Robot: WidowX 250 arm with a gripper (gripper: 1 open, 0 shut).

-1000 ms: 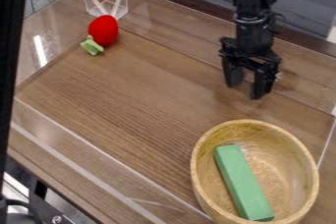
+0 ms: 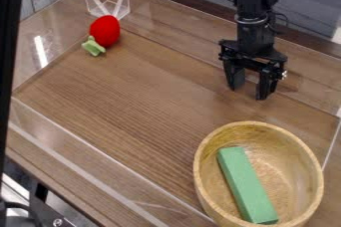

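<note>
My black gripper (image 2: 249, 80) hangs at the upper right over the wooden table (image 2: 120, 112), its fingers low near the tabletop and apart, with nothing visible between them. A round tan basket (image 2: 217, 186) at the bottom right holds a long green block (image 2: 244, 184). At the upper left lie a red round object (image 2: 106, 30) and a small pale green piece (image 2: 94, 47) beside it.
A white wire-like item (image 2: 107, 3) stands behind the red object. The middle and left of the table are otherwise clear. The table's edge runs along the back.
My gripper has shifted and turned very slightly in place near the same spot. The objects on the table have not visibly moved.
</note>
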